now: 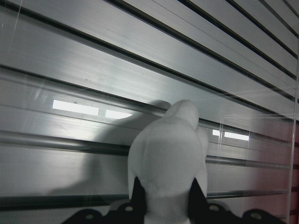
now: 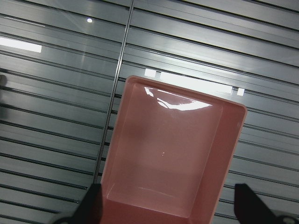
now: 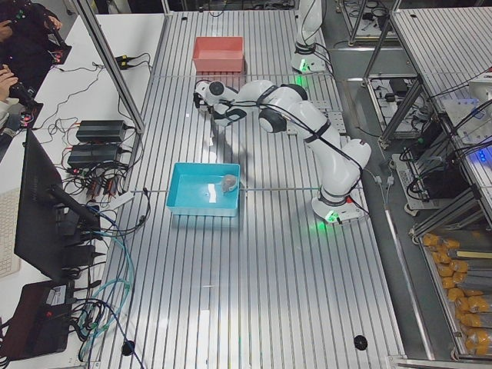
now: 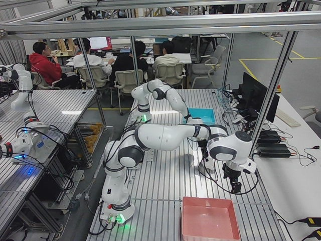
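Note:
A white plush toy [image 1: 166, 149] sits between the dark fingertips of my left gripper, which is still open around it, low over the slatted table in the left wrist view. A pink tray [image 2: 163, 149] lies below my right gripper in the right wrist view; that gripper stands open, nothing seen between its fingers. A turquoise bin [image 3: 192, 200] with a small greyish object [image 3: 229, 183] inside lies on the near half of the table in the camera left view.
Monitors [image 4: 261, 100], cables and black boxes [image 3: 100, 142] line one side of the table. The slatted surface around both bins is mostly clear. A metal post [image 3: 108, 61] rises at the edge.

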